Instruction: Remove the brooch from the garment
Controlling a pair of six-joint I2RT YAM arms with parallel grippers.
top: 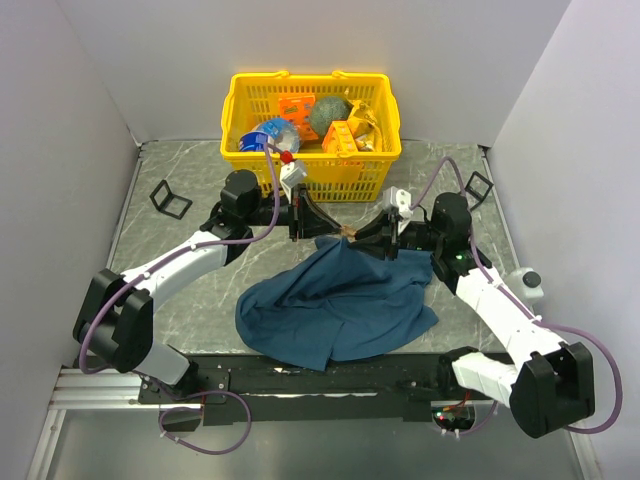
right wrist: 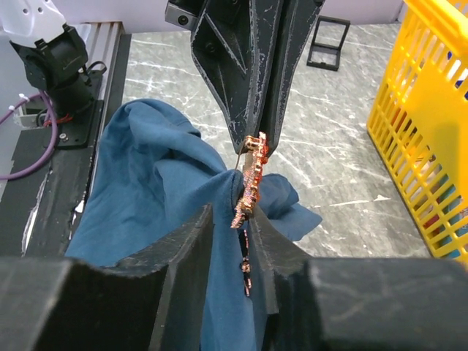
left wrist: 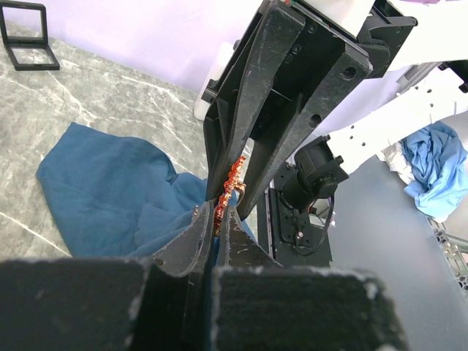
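The blue garment [top: 330, 310] lies on the table, its upper fold lifted between my two grippers. A gold-red jewelled brooch [right wrist: 250, 175] sits at that fold. My left gripper [top: 336, 228] comes from the left and is shut on the brooch, seen close beside its fingertips in the left wrist view [left wrist: 230, 190]. My right gripper [top: 358, 240] meets it from the right, at the brooch itself, its parted fingertips on either side of the brooch's free end. A thin pin shows beside the brooch in the right wrist view.
A yellow basket [top: 245, 100] full of groceries stands at the back. Small black stands [top: 170, 205] lie at both sides of the table. The left part of the marble table is otherwise clear.
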